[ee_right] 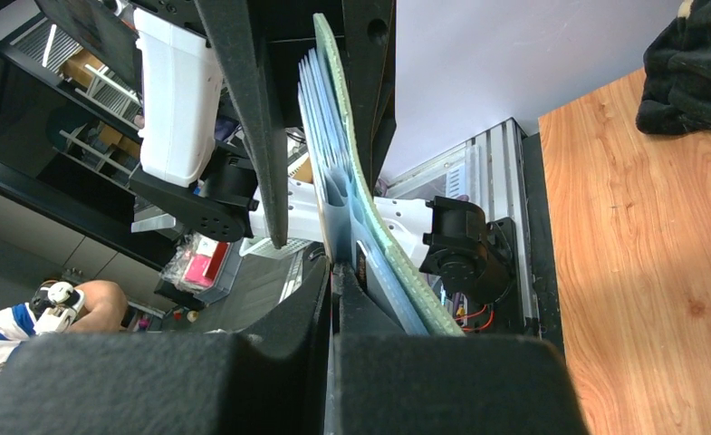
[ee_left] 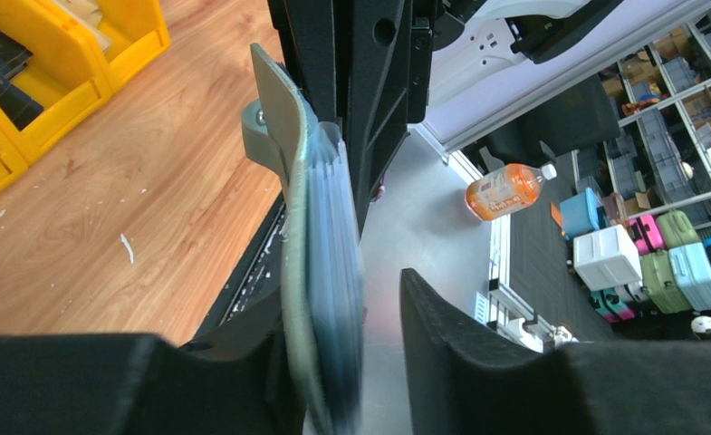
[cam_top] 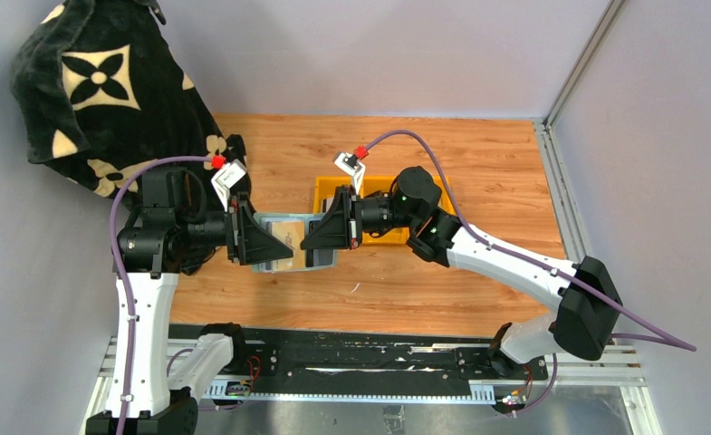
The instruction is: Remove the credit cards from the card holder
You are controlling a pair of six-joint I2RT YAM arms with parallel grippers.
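In the top view the card holder (cam_top: 263,217), pale blue-green with a tan card (cam_top: 288,234) showing on it, is up between my two grippers. Both wrist views see it edge-on, its clear sleeves (ee_left: 335,227) fanned a little. My left gripper (cam_top: 291,256) has one finger over the holder's top face; in the right wrist view its fingers (ee_right: 263,154) stand apart around the holder, with a gap on the sleeve side. My right gripper is shut, its tips at the sleeve edges. Whether they press into a sleeve I cannot tell.
Behind the right gripper stands a yellow divided bin (cam_top: 379,188) with dark items inside. A black patterned cloth (cam_top: 98,91) hangs at the back left. The wooden table (cam_top: 333,304) is clear in front and to the right.
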